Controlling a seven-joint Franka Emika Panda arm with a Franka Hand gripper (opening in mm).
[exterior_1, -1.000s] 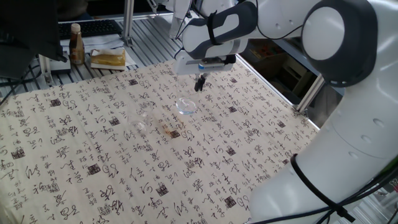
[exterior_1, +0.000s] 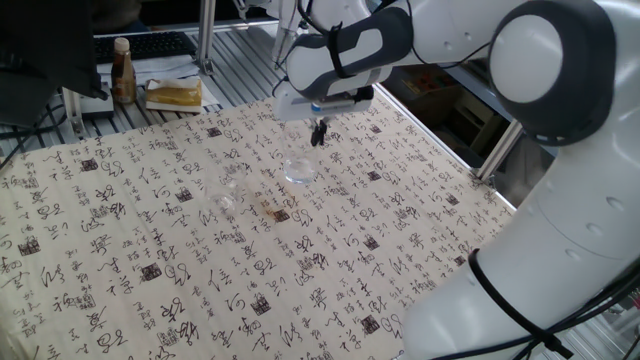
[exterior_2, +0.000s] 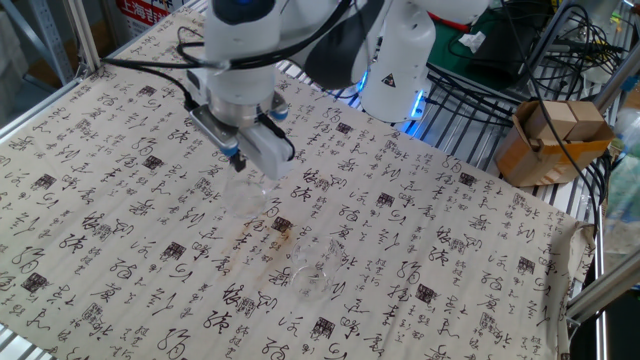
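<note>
A clear glass (exterior_1: 299, 170) with what looks like clear liquid in its bottom is near the far side of the cloth-covered table. My gripper (exterior_1: 318, 132) is right above and beside it, its dark fingertips close to the glass's upper part. In the second exterior view, the glass (exterior_2: 247, 197) is just below my gripper (exterior_2: 264, 158). Whether the fingers touch the glass or close on it is hidden by the hand and the glass's transparency. A second clear vessel (exterior_1: 226, 199) is apart from the gripper; it also shows faintly in the second view (exterior_2: 312, 282).
A brownish stain (exterior_1: 272, 211) marks the patterned cloth (exterior_1: 210, 290) between the vessels. At the back left are a sauce bottle (exterior_1: 123, 72) and a yellow package (exterior_1: 174, 95). A cardboard box (exterior_2: 553, 143) is beyond the cloth. Much of the near cloth is clear.
My hand has shifted slightly left in the first exterior view. The liquid's outline in the nearby glass looks a little different; the other vessel has not moved.
</note>
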